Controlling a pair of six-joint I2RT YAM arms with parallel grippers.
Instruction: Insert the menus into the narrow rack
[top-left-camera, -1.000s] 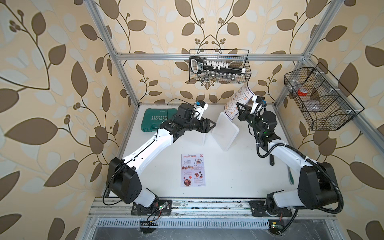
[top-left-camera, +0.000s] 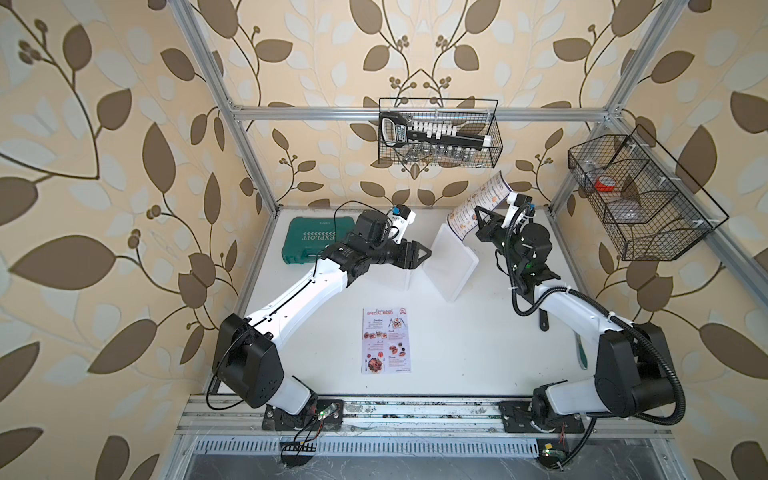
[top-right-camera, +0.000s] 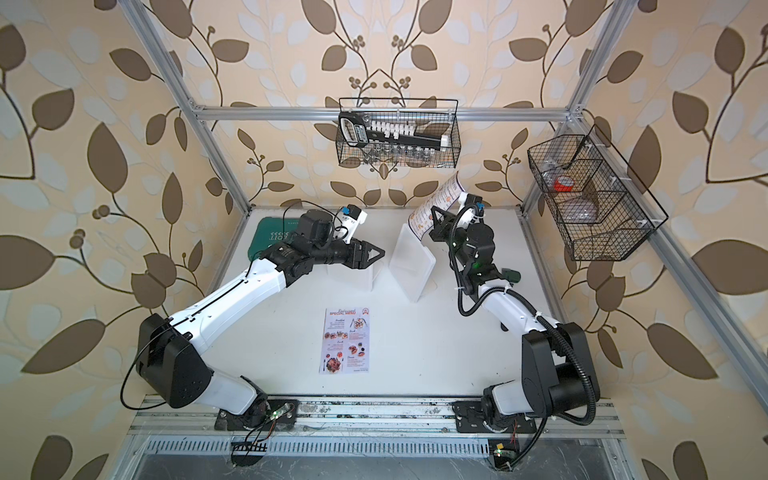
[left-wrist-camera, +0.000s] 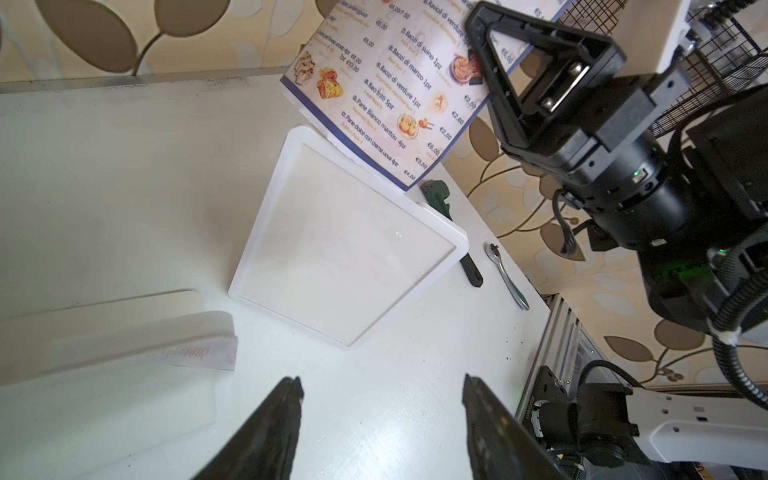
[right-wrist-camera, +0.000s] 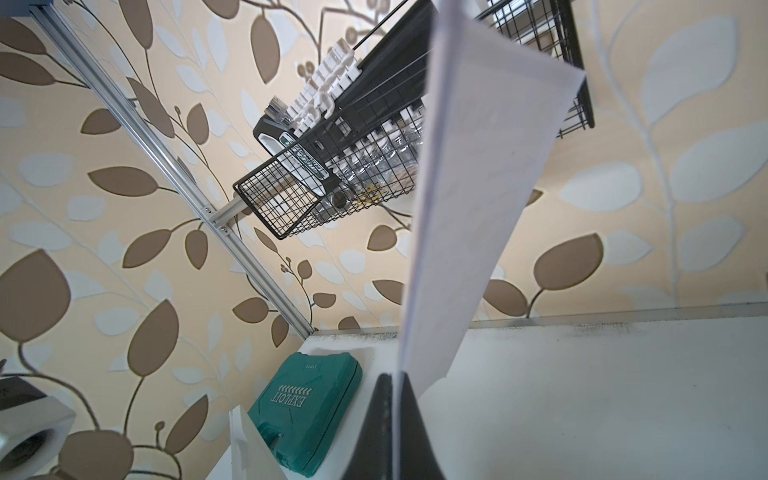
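My right gripper is shut on a printed menu sheet (left-wrist-camera: 400, 96), which is held up at a slant and curls at its upper end. Its lower edge is at the top edge of a white narrow rack (left-wrist-camera: 344, 240); whether it has entered the slot cannot be told. The rack (top-left-camera: 453, 264) stands turned at an angle mid-table. My left gripper is beside it on the left, fingers apart and nothing between them. Another menu (top-left-camera: 385, 341) lies flat near the front. A second white holder (left-wrist-camera: 120, 352), with faint red print showing at its end, stands below my left gripper.
A green case (top-left-camera: 312, 238) sits at the back left. Dark tools (left-wrist-camera: 472, 270) and a ratchet (left-wrist-camera: 505, 276) lie on the right side. Wire baskets (top-left-camera: 440, 136) hang above the back. The front right of the table has tools lying on it.
The held menu's upper end has bent a little further right and down, while its lower end stays by the rack's top. Both arms look nearly still.
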